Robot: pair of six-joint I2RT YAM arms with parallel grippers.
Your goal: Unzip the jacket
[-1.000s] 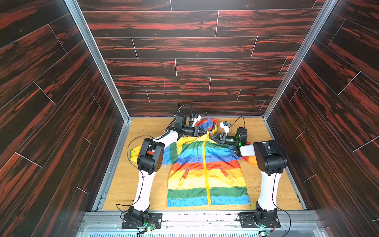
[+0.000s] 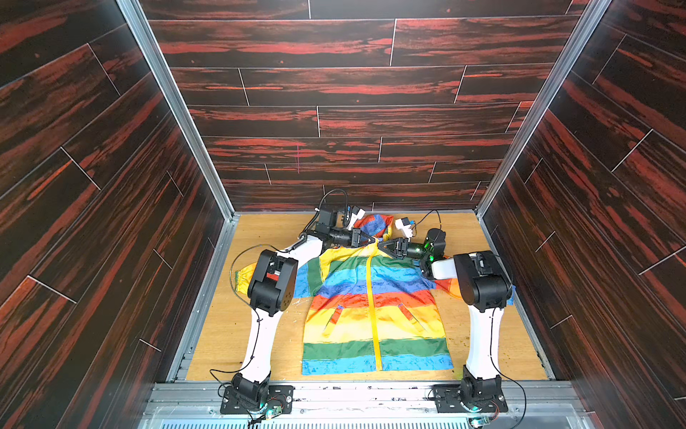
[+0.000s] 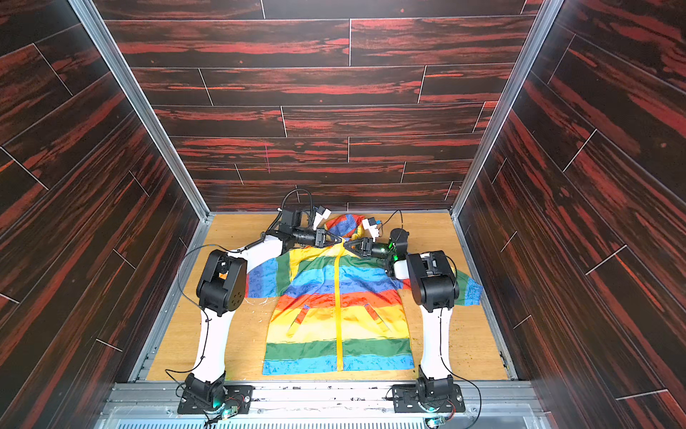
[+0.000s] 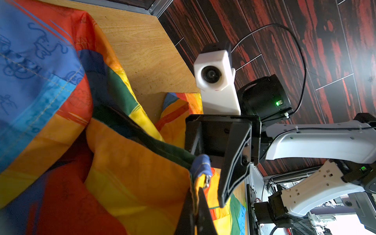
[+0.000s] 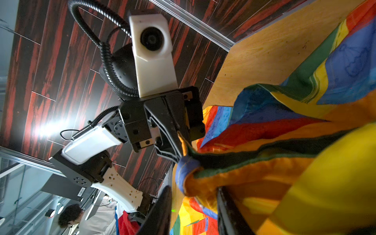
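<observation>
The rainbow jacket lies flat, its yellow zip strip running down the middle. At the collar, my left gripper is shut on the fabric edge, seen in the left wrist view with a metal zipper pull just beside its fingertips. My right gripper faces it from the other side, part open around the top of the zip; in the right wrist view its blurred fingers straddle the bunched collar, and whether it touches is unclear.
The hood lies bunched behind both grippers, near the back wall. Bare wooden table shows at both sides. The arms stand over the sleeves.
My right gripper and arm have moved slightly left, toward the left gripper at the collar. The left arm and the jacket look unchanged.
</observation>
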